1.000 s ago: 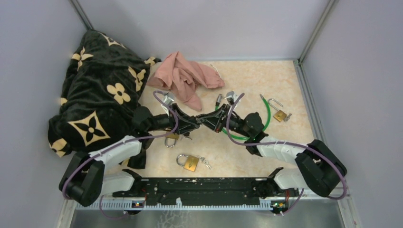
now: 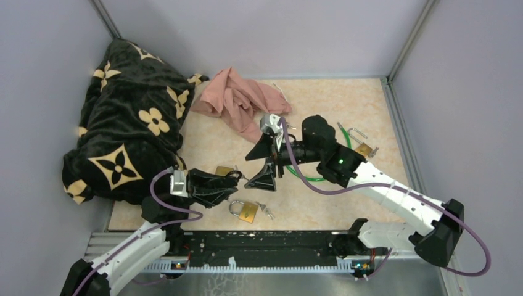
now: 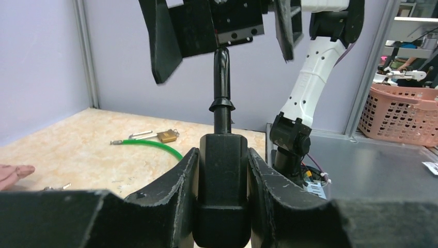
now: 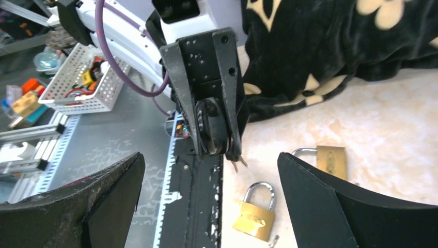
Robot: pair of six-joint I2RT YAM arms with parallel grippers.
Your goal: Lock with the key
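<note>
My left gripper (image 2: 231, 185) is shut on a black padlock, whose dark shackle points away from it in the left wrist view; small metal tips show below that gripper in the right wrist view. My right gripper (image 2: 259, 161) stands open, facing it from the right and slightly above, with nothing between its fingers. Brass padlocks lie on the tabletop (image 2: 321, 209): one (image 2: 248, 212) with keys (image 2: 266, 209) in front, one (image 4: 331, 160) behind it, partly hidden from above, and one (image 2: 363, 149) at the right with its shackle beside it.
A dark patterned cushion (image 2: 123, 123) fills the left side, and a pink cloth (image 2: 237, 102) lies at the back. A green cable (image 2: 347, 142) curves at the right. The right front of the tabletop is clear.
The two grippers, earlier meeting, have separated slightly: the left moved toward the front left, the right opened and rose toward the front.
</note>
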